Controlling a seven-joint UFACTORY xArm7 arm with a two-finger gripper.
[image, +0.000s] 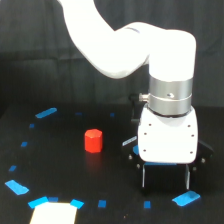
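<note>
My gripper (165, 181) hangs over the right part of the black table, its two thin fingers set wide apart and pointing down. Nothing shows between them. A red block (93, 140) stands on the table to the left, well clear of the hand. Bits of something blue (135, 149) show at the left edge of the white hand; the hand hides the rest, so its shape cannot be made out.
A pale, cream-coloured square object (53, 214) lies at the front left edge, cut off by the frame. Blue tape strips (17, 187) and small blue marks are scattered flat over the table. The table between red block and hand looks clear.
</note>
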